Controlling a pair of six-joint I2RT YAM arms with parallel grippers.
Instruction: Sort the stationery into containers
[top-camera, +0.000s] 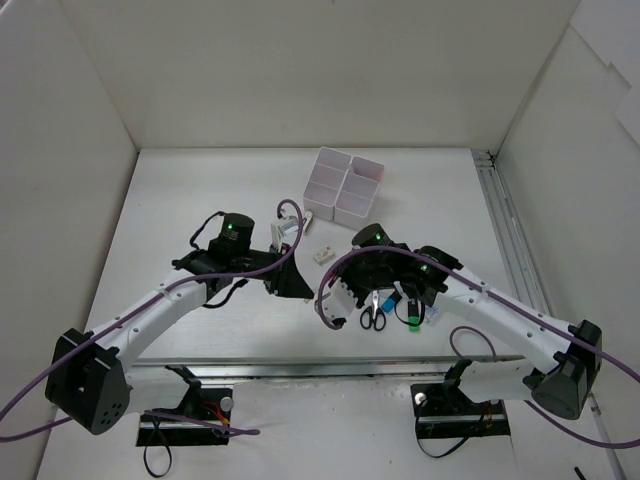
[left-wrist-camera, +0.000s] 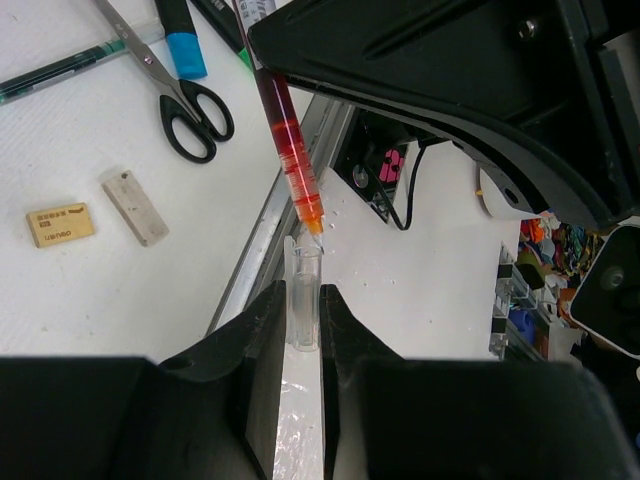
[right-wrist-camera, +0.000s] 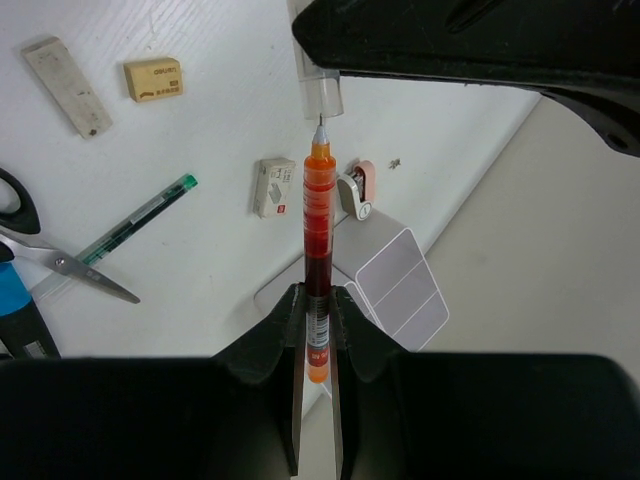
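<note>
My left gripper is shut on a clear pen cap (left-wrist-camera: 303, 275). My right gripper is shut on an orange-red pen (right-wrist-camera: 318, 215) whose tip points at the cap, very close to it in both wrist views. Scissors (left-wrist-camera: 188, 125), a green pen (right-wrist-camera: 135, 220), a blue-capped marker (left-wrist-camera: 187, 55), a tan eraser (right-wrist-camera: 153, 78), a grey eraser (right-wrist-camera: 68, 88) and a white boxed eraser (right-wrist-camera: 275, 187) lie on the table.
A pale divided container (top-camera: 342, 185) stands at the back centre, with a small pink-and-white stapler (right-wrist-camera: 355, 190) in front of it. The table's left half is clear. The metal rail (top-camera: 320, 368) runs along the front edge.
</note>
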